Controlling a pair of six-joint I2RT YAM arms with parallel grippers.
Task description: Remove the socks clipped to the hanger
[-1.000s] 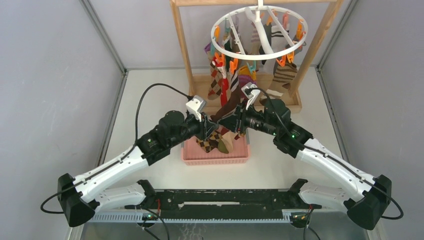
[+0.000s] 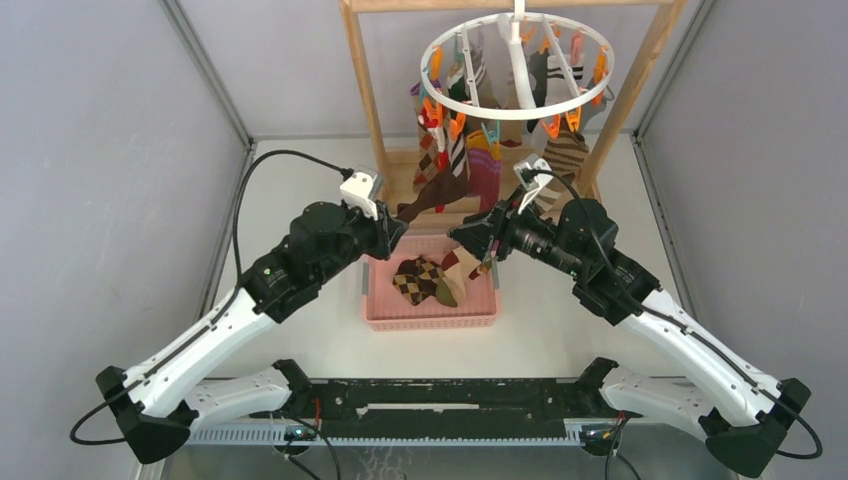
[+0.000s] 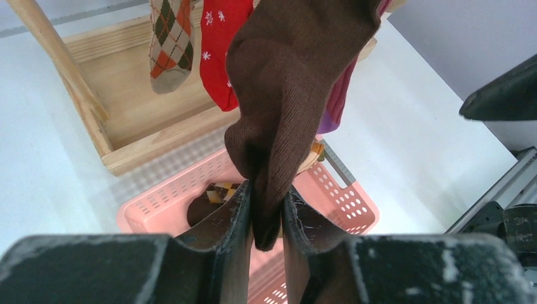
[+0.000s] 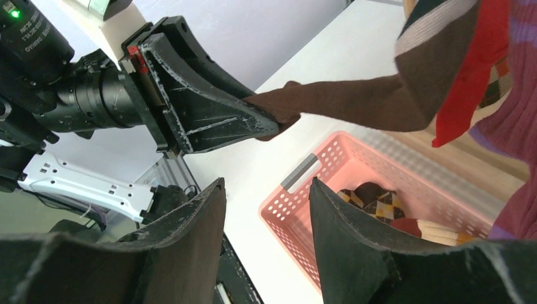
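Note:
Socks hang from clips on the white round hanger [image 2: 517, 109]. My left gripper is shut on a brown sock [image 3: 291, 69], which stretches up from it towards the hanger. In the right wrist view that sock [image 4: 354, 98] runs sideways from the left gripper. Red [image 3: 218, 57], argyle [image 3: 170, 44] and purple [image 4: 519, 133] socks hang beside it. My right gripper is open with nothing between its fingers, above and beside the pink basket [image 2: 430, 320], where several loose socks [image 2: 420, 280] lie.
The wooden stand [image 2: 607, 140] with its tray base is behind the basket. Grey walls border both sides. The white table [image 2: 300, 170] is clear on either side of the basket.
My left gripper has moved left and up with the brown sock, drawing it outwards. My right gripper has moved right, away from the left one.

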